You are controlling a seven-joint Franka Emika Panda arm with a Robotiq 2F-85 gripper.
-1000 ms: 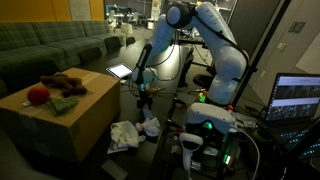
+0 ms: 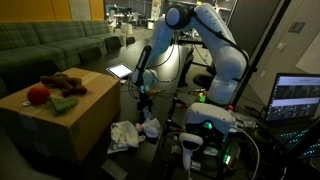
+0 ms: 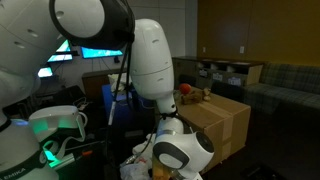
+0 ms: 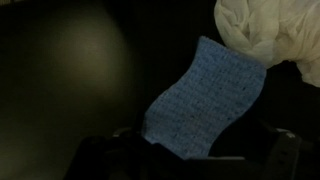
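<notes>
A blue knitted cloth lies on the dark table in the wrist view, its near end reaching between the dark fingers. My gripper is open over that near end, one finger on each side; whether it touches the cloth I cannot tell. In exterior view 1 the gripper points down, low over the table beside the cardboard box. The fingertips are too small and dark there to make out. From exterior view 2 the arm's white wrist hides the gripper and the cloth.
Crumpled white material lies close to the blue cloth. In exterior view 1 a white cloth and another white crumpled piece are near the gripper. The cardboard box, with a red item on top, stands alongside.
</notes>
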